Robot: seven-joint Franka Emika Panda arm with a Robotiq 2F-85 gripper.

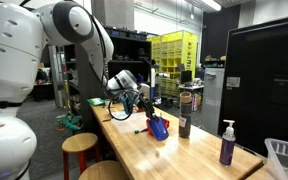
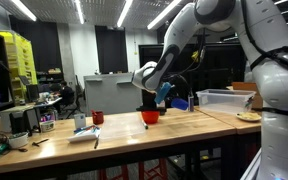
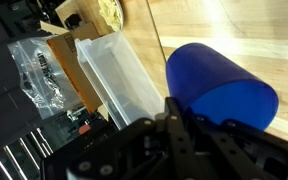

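Observation:
A dark blue cup fills the right middle of the wrist view, with my gripper shut on its near edge. In exterior view 1 the cup is tilted and appears close to the table top; whether it touches is unclear. Exterior view 2 shows the blue cup at the right of the gripper. A red container stands on the table beside it in that view, partly hidden by the blue cup in exterior view 1. The inside of the red container cannot be made out.
A dark canister stands just right of the cup, and a purple pump bottle farther right. A clear plastic bin lies left of the cup in the wrist view. The front of the wooden table is clear.

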